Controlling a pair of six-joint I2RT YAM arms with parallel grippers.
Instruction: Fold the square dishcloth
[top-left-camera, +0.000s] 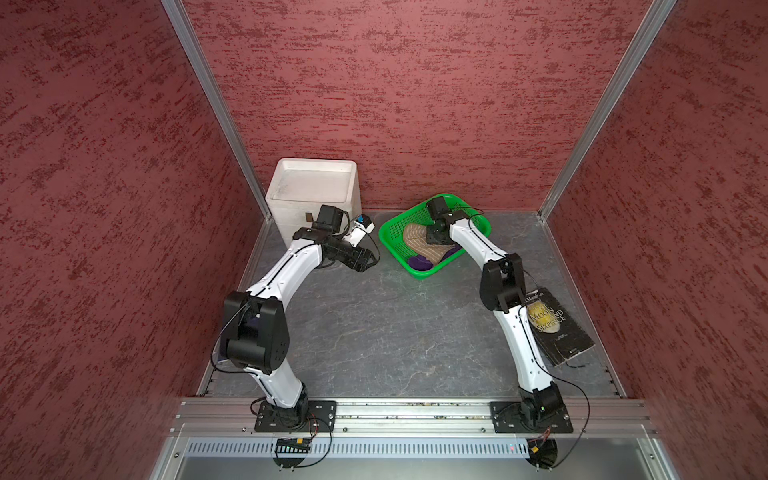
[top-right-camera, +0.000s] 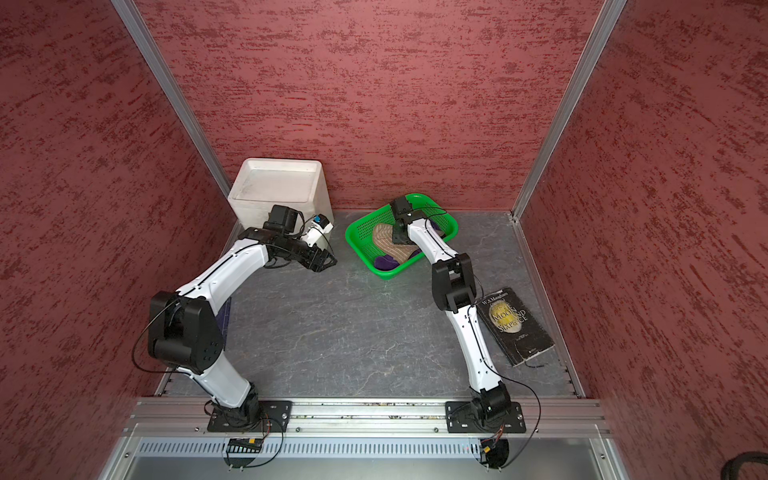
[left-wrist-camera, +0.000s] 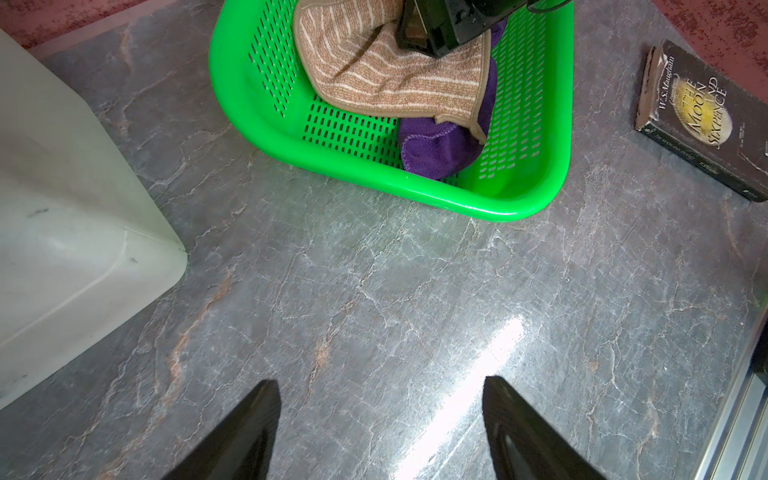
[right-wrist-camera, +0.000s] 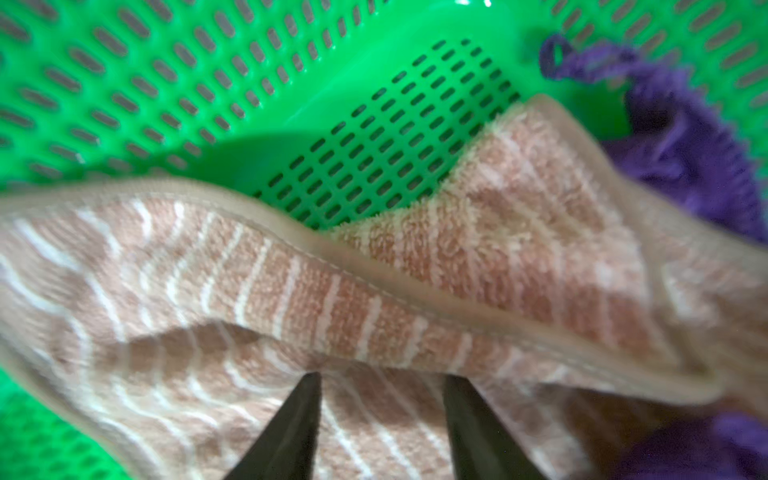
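Observation:
A crumpled dishcloth (left-wrist-camera: 400, 76), brown with pale stripes and a tan hem, lies in the green basket (left-wrist-camera: 384, 188). In the right wrist view, a fold of the dishcloth (right-wrist-camera: 344, 304) rises just beyond the fingertips of my right gripper. Its fingers stand apart, with cloth beneath and in front of them; no grip on it shows. My left gripper is open above bare tabletop, left of the basket, with nothing between its fingers. The right arm hides part of the dishcloth in the top views.
Purple cloth (right-wrist-camera: 680, 144) lies in the basket under and beside the dishcloth. A white drawer unit (top-left-camera: 312, 188) stands at the back left. A black book (top-right-camera: 516, 324) lies at the right. The middle of the table is clear.

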